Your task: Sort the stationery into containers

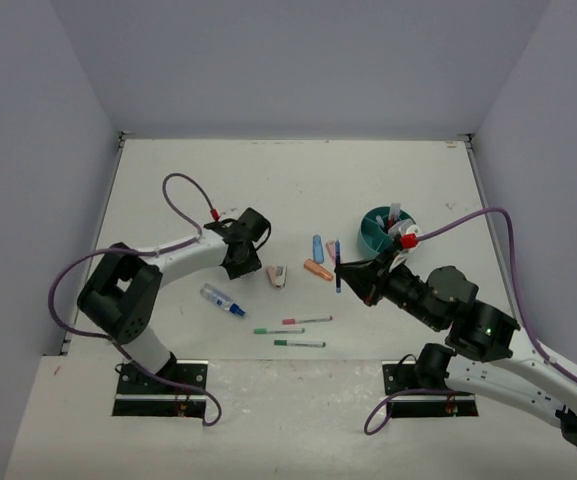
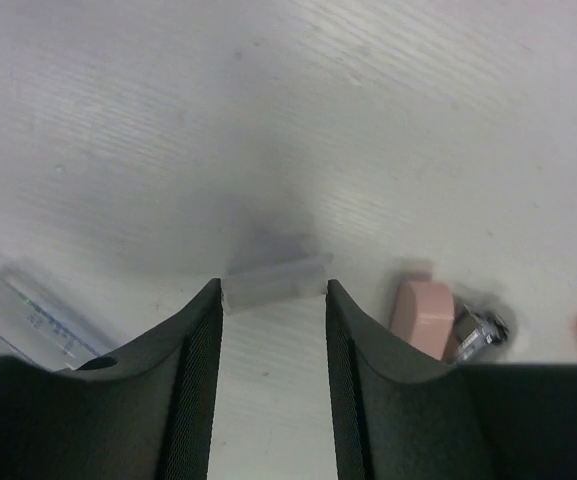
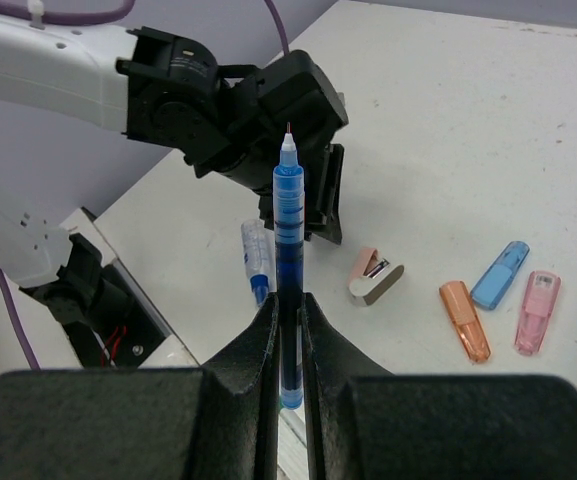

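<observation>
My right gripper is shut on a blue pen (image 3: 289, 215), which stands upright in its fingers with the tip up. In the top view, that blue pen (image 1: 338, 266) is left of the round teal container (image 1: 371, 238), clear of it. A small whitish block (image 2: 273, 284) spans the gap between the fingertips of my left gripper, touching both, so this gripper looks shut on it. From above, the left gripper (image 1: 242, 268) hides the block. The stapler (image 1: 277, 276) lies just right of it; the blue-capped clear bottle (image 1: 223, 300) is below.
Blue (image 1: 317, 248), orange (image 1: 318, 269) and pink (image 3: 538, 312) highlighters lie between stapler and container. A red marker (image 1: 307, 320) and two green markers (image 1: 299, 344) lie near the front edge. White and red items stand inside the container. The back of the table is bare.
</observation>
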